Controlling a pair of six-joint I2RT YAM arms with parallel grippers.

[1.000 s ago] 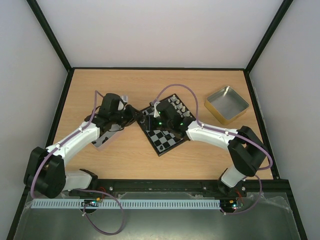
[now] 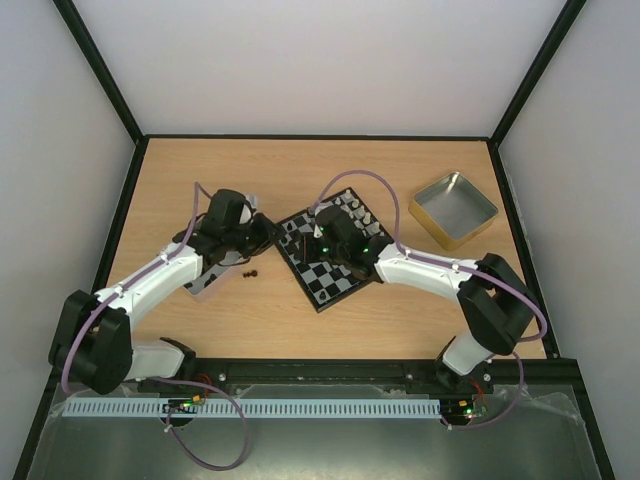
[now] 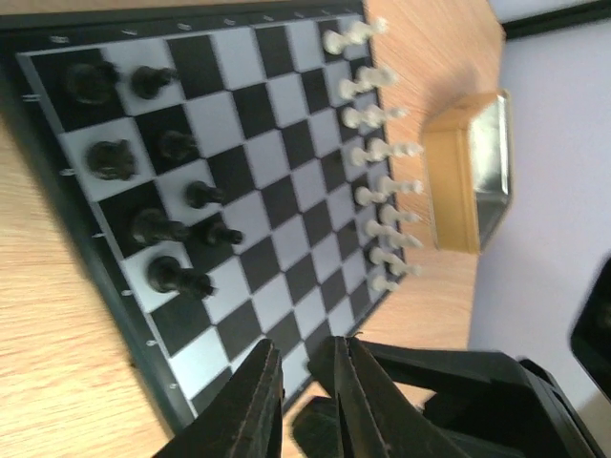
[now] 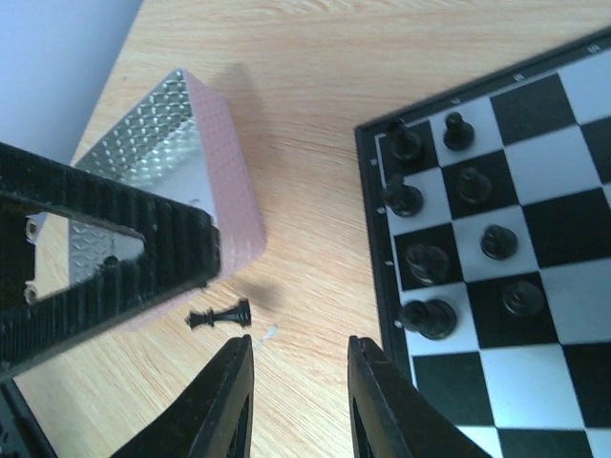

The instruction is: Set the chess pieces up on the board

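Note:
The chessboard (image 2: 330,285) holds black pieces at one end, such as the piece (image 3: 177,280) in the left wrist view, and a row of white pieces (image 3: 372,117) along the other side. A loose black piece is on its side beside the tray in the right wrist view. My left gripper (image 2: 271,231) is over the board's left edge, my right gripper (image 2: 305,249) over its left part. The right wrist view shows nothing between the right fingertips; how far either gripper is open is unclear.
A pink tray (image 4: 234,191) stands left of the board, partly under the left arm. A yellow-rimmed metal container (image 2: 433,223) stands at the back right. The table's back and front right are otherwise clear.
Both arms have shifted only slightly in the top view, my right gripper a little down and to the right.

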